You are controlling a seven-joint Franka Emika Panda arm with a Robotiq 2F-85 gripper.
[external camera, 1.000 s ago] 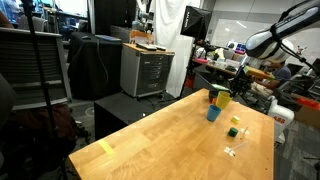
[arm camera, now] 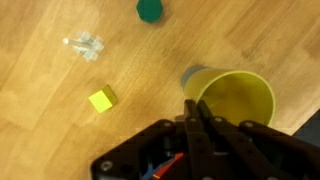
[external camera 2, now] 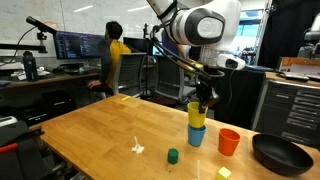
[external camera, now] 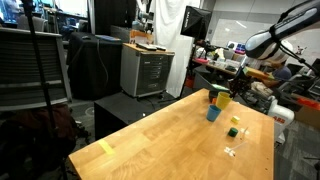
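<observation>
A yellow cup (external camera 2: 196,115) is upright, or nearly so, with my gripper shut on its rim. In the wrist view I look down into the yellow cup's open mouth; one side of its wall runs between the fingertips. Directly below it in exterior view 2 stands a blue cup (external camera 2: 196,137) on the table. Whether the yellow cup's base sits inside the blue cup or just above it, I cannot tell. From exterior view 1 the yellow cup (external camera: 223,100) shows just above and right of the blue cup (external camera: 213,113).
Close by stand an orange-red cup (external camera 2: 229,142) and a black bowl (external camera 2: 282,155). A green cylinder (external camera 2: 173,156), a yellow cube (arm camera: 102,99) and a small whitish object (arm camera: 84,45) lie on the wooden table. The rest of the table is mostly clear.
The upper arm has not shifted in exterior view 1. The cups show no clear movement.
</observation>
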